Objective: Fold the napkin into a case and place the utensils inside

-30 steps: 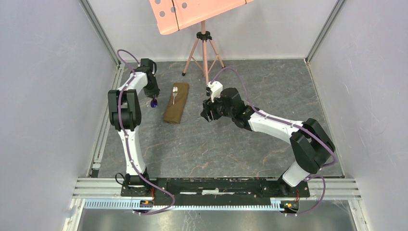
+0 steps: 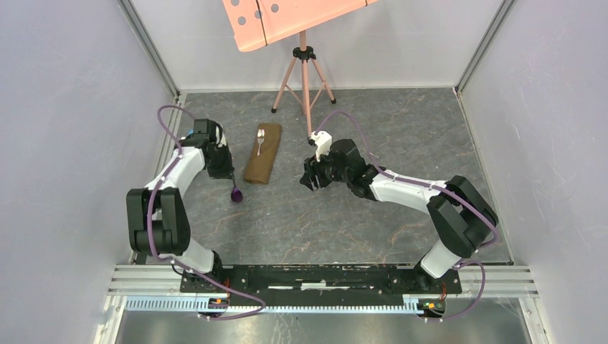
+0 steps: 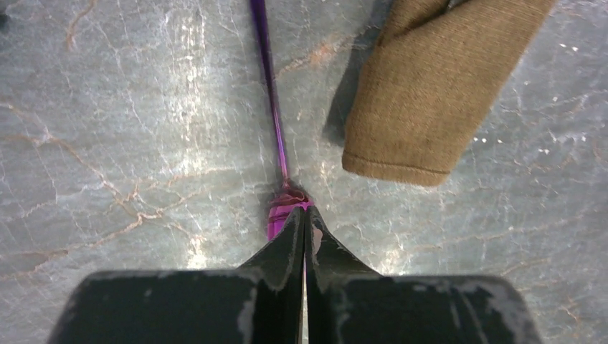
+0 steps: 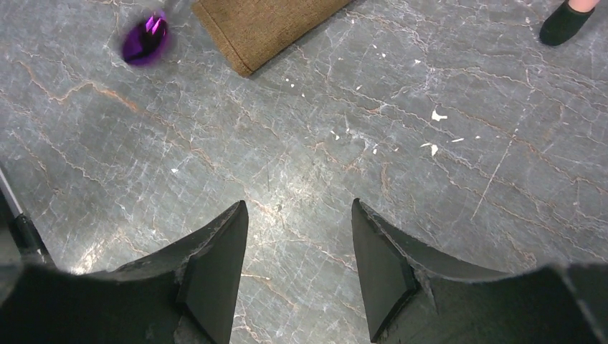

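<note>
The folded brown napkin (image 2: 262,161) lies left of centre, a silver fork (image 2: 259,143) on it toward its upper part. Just left of it, my left gripper (image 2: 231,172) is shut on a purple spoon, its bowl (image 2: 236,196) toward the front; in the left wrist view the spoon's long handle (image 3: 269,86) reaches away from the fingertips. My right gripper (image 2: 310,179) stands part open to the napkin's right, nothing between its fingers; in the right wrist view the napkin (image 4: 265,25) and the blurred spoon bowl (image 4: 145,39) are at the upper left.
A pink tripod (image 2: 305,79) with a large pink board stands at the back. The front and right of the stone floor (image 2: 308,229) are clear, apart from the right arm. Walls enclose both sides.
My left gripper and the spoon have moved toward the front, past the napkin's lower end. My right gripper has shifted slightly toward the front.
</note>
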